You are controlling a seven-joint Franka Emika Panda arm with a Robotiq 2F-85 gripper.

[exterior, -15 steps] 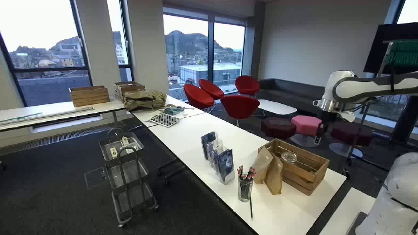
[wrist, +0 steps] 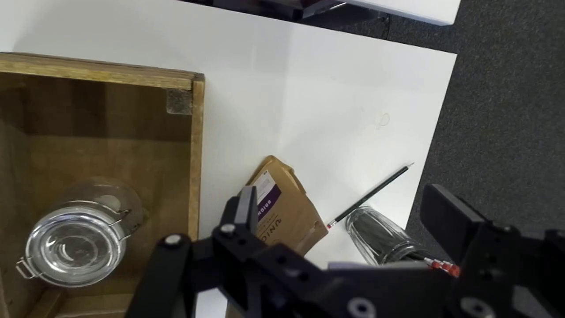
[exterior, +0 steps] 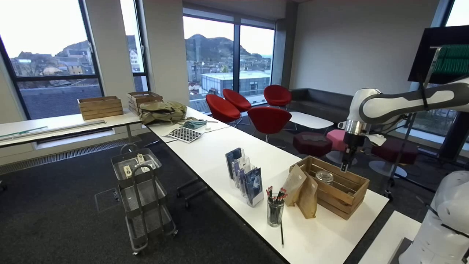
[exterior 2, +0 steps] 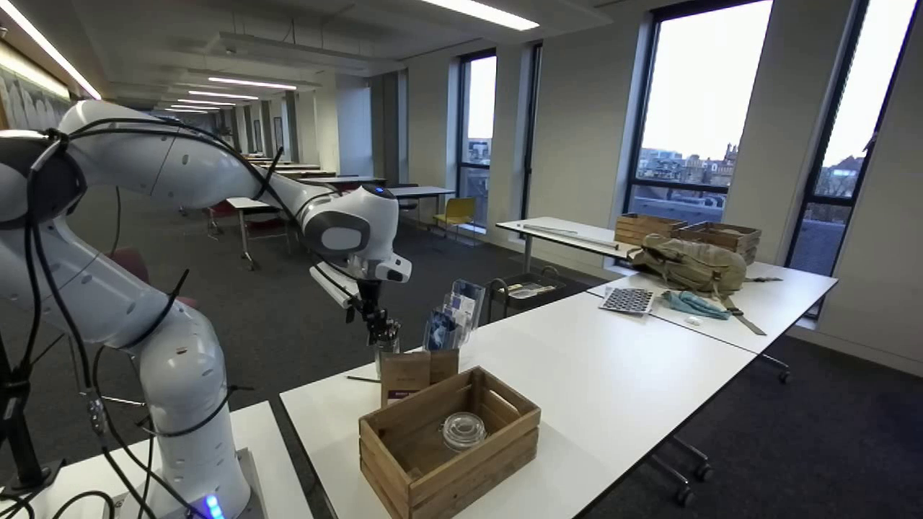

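Observation:
My gripper (exterior: 344,167) hangs over the near end of the table, fingers downward. In the wrist view its fingers (wrist: 450,220) stand wide apart, open, with nothing held between them. Below the gap are a brown paper bag (wrist: 286,212), one loose dark pencil (wrist: 371,195) and a glass (wrist: 378,236) of red-tipped pencils. A wooden crate (exterior 2: 450,450) sits beside the bags, holding a clear clip-top glass jar (wrist: 77,244). Two paper bags (exterior: 309,198) lean by the crate, and the pencil lies on the table at the glass's foot.
A brochure holder (exterior: 246,178) stands upright behind the glass. Farther along the table lie a checkered board (exterior: 184,134) and an olive backpack (exterior: 162,112). The table's middle (exterior 2: 554,380) is clear. A cart (exterior: 140,193) stands alongside on the floor.
In exterior view 1 the arm and gripper have moved left, with the fingers now slightly lower in the picture. The objects on the table look unmoved.

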